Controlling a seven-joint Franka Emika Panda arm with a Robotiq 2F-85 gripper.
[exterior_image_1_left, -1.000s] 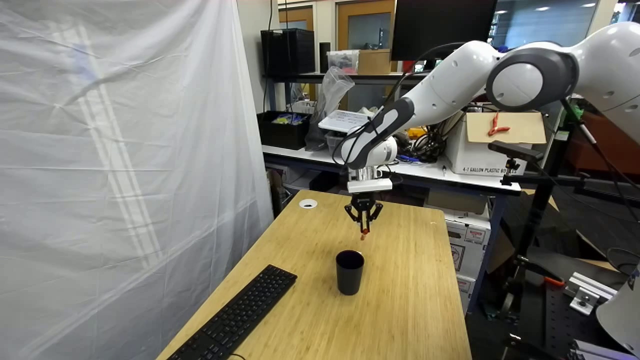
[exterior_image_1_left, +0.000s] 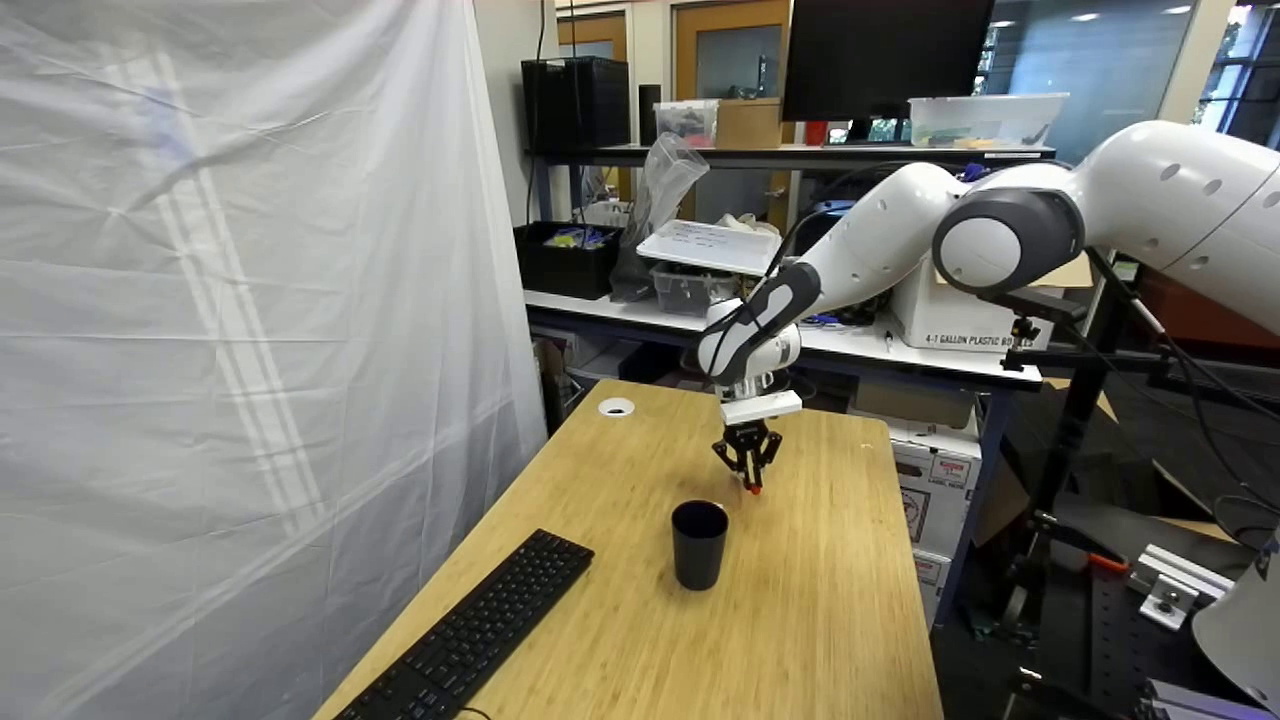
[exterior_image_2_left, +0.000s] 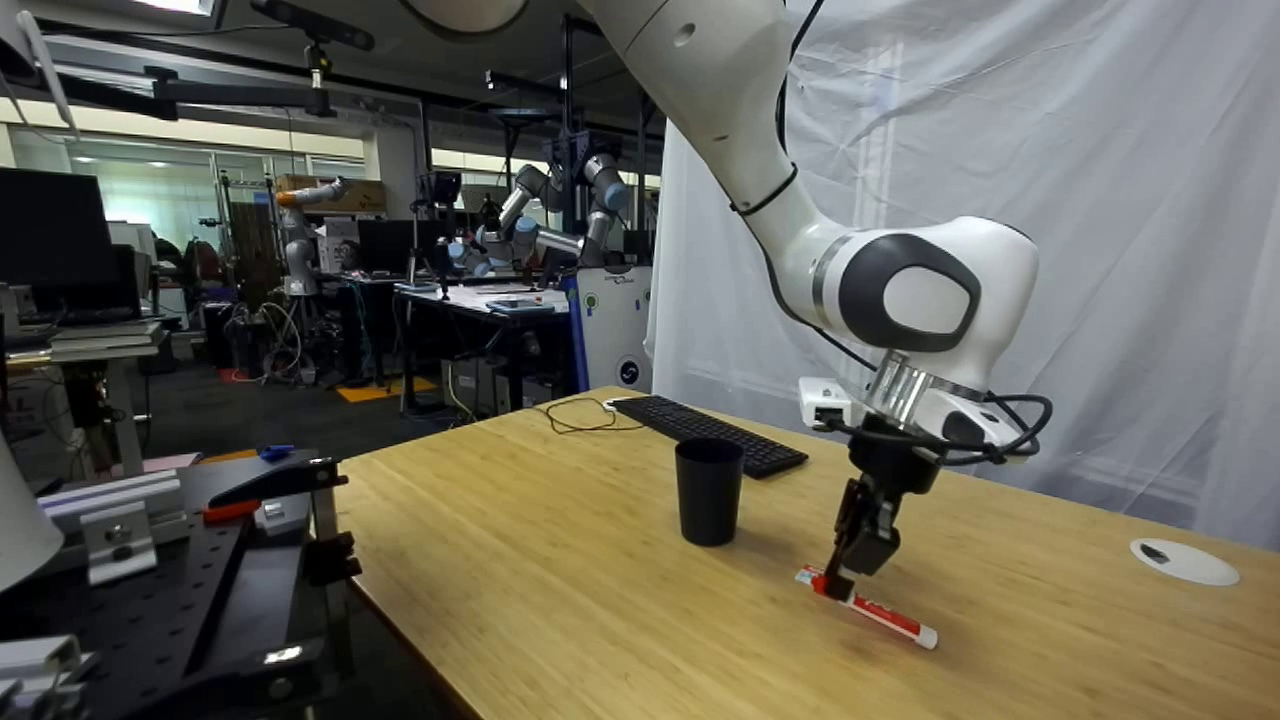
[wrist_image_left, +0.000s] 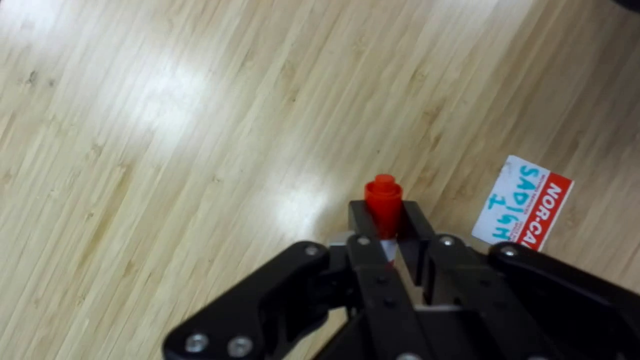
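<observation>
A red-and-white marker (exterior_image_2_left: 894, 618) is pinched in my gripper (exterior_image_2_left: 843, 586), which is shut on it just above the wooden table. In exterior view 2 the marker lies aslant, its white end toward the lower right. Its red end (wrist_image_left: 384, 201) sticks out past the fingertips in the wrist view; the fingers and gripper body hide most of the rest. Exterior view 1 shows only a bit of red at the gripper's tips. A black cup (exterior_image_1_left: 698, 552) stands upright on the table, apart from the gripper and nearer to that camera.
A red-and-white paper label (wrist_image_left: 523, 203) lies flat on the table beside the fingers. Along the curtain side rests a black keyboard (exterior_image_1_left: 480, 630). A round white piece (exterior_image_2_left: 1182, 562) is set at the table's far corner. Wide stretches of tabletop are bare.
My gripper has come down toward the table and moved slightly right in exterior view 1, with the marker still held. The cup and keyboard have stayed put.
</observation>
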